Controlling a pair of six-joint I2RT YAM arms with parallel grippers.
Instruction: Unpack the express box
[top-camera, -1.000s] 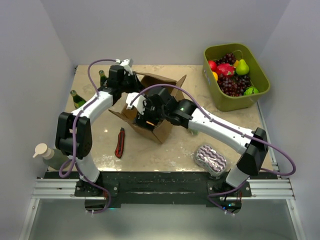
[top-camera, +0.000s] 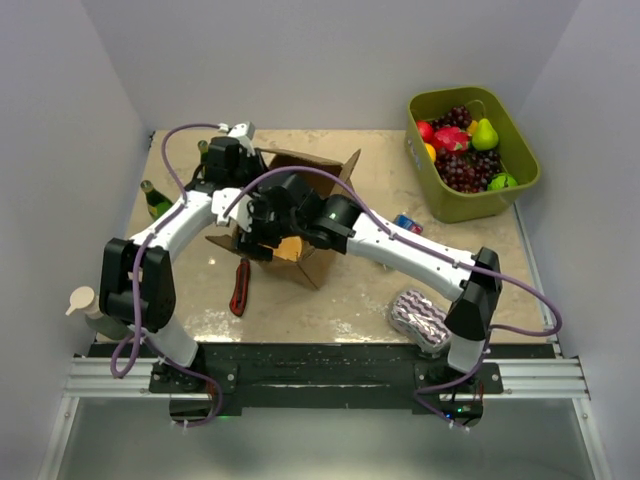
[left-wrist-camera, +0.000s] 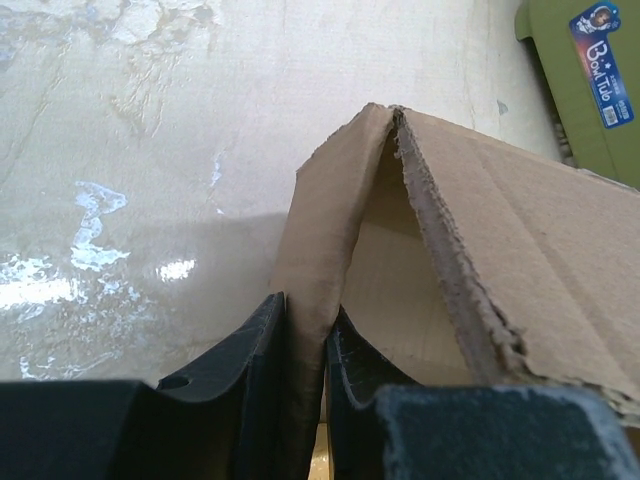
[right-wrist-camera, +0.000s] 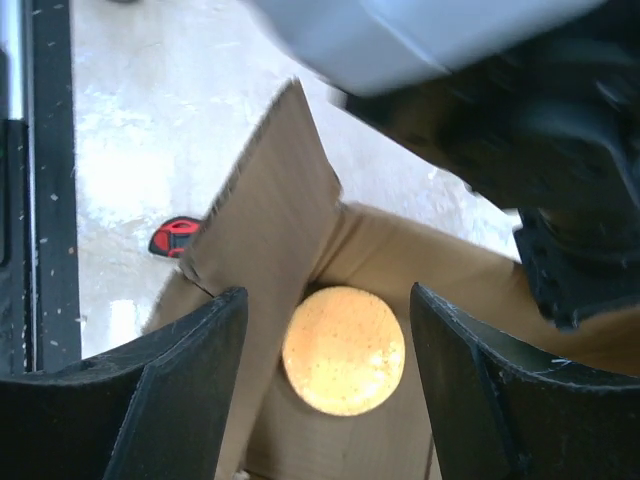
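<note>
The open cardboard box (top-camera: 312, 268) stands mid-table, flaps raised. At its back-left, my left gripper (top-camera: 250, 165) has a cardboard flap (left-wrist-camera: 330, 235) between its fingertips in the left wrist view; whether they clamp it is unclear. My right gripper (top-camera: 255, 240) is over the box's front-left, fingers apart, in the right wrist view beside a flap (right-wrist-camera: 260, 210). A round yellowish item (right-wrist-camera: 342, 350) lies on the box's bottom.
A red box cutter (top-camera: 240, 287) lies front-left of the box. Green bottles (top-camera: 157, 203) stand at left, a green fruit basket (top-camera: 470, 205) at back right, a wrapped pack (top-camera: 420, 320) at front right. A small can (top-camera: 407, 225) lies right of the box.
Both arms and the box have shifted left over the last second, uncovering more of the small can on the right.
</note>
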